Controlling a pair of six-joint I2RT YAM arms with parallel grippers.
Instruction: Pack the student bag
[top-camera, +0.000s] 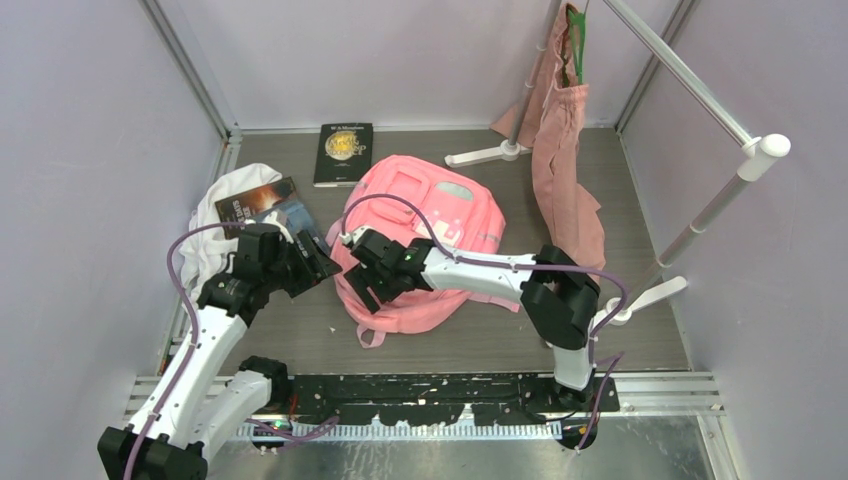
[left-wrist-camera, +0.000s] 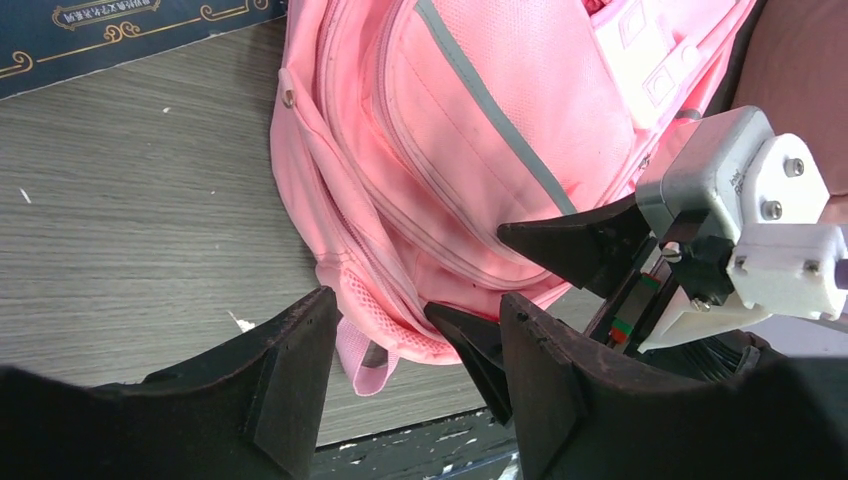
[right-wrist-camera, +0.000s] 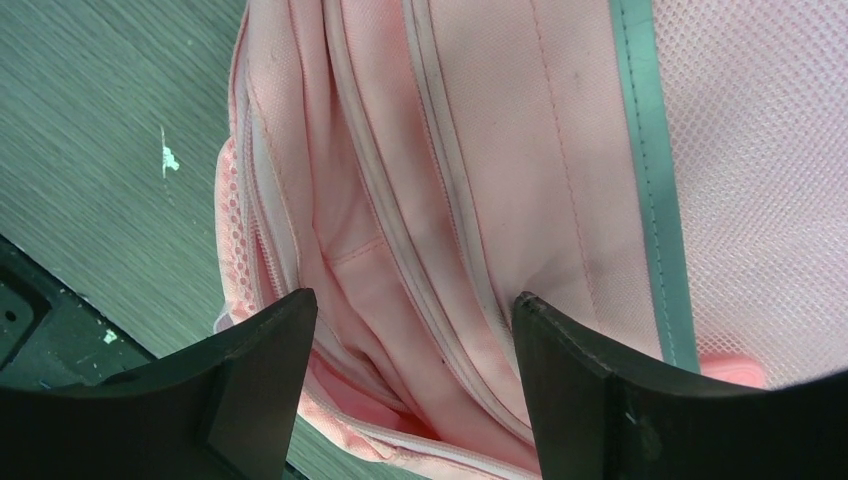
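A pink backpack (top-camera: 440, 205) lies in the middle of the floor, its zipped side seen close in both wrist views. My right gripper is open, low over the bag's lower left with its fingertips at the zipper seams. My left gripper hangs just left of the bag, facing it, its fingers apart with nothing held; the right gripper's black fingers show in front of it in the left wrist view.
A dark book (top-camera: 343, 150) lies behind the bag; more books (top-camera: 250, 205) lie on a white cloth (top-camera: 210, 260) at left. A rack (top-camera: 685, 240) with hanging pink fabric (top-camera: 565, 170) stands at right.
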